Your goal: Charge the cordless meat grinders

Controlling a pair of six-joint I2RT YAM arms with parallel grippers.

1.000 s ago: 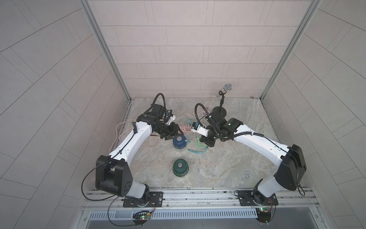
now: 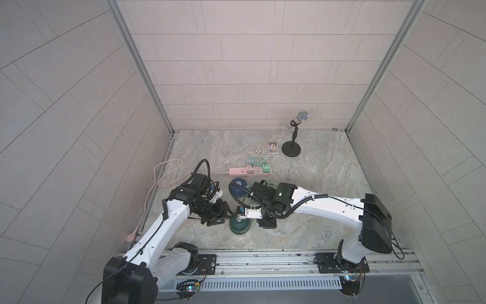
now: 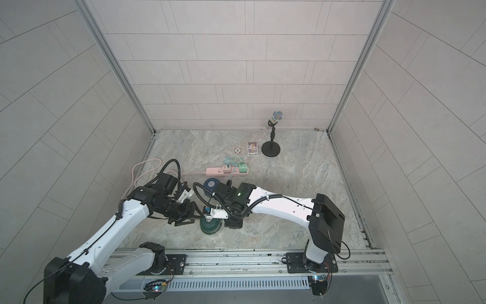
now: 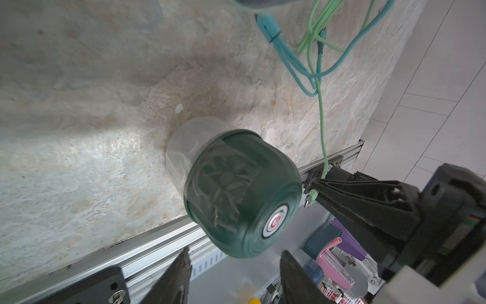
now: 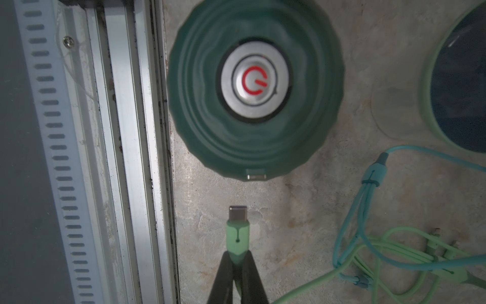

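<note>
A green meat grinder (image 2: 239, 227) with a red power button sits near the front edge; in the right wrist view its small port (image 5: 256, 175) faces a green USB-C plug (image 5: 237, 230) just short of it. My right gripper is shut on that plug's cable end. My left gripper stands open beside the green grinder, nothing between its fingers. A blue grinder (image 2: 238, 182) sits behind, with a teal cable (image 5: 374, 174) by it.
A pink power strip (image 2: 238, 171) with chargers and coiled cables lies at the middle. A microphone stand (image 2: 291, 149) and small card box (image 2: 272, 147) stand at the back. The front rail (image 5: 121, 152) borders the grinder closely.
Both arms have moved forward, toward the front edge, from around the blue grinder to the green grinder, the right one bringing the green cable along.
</note>
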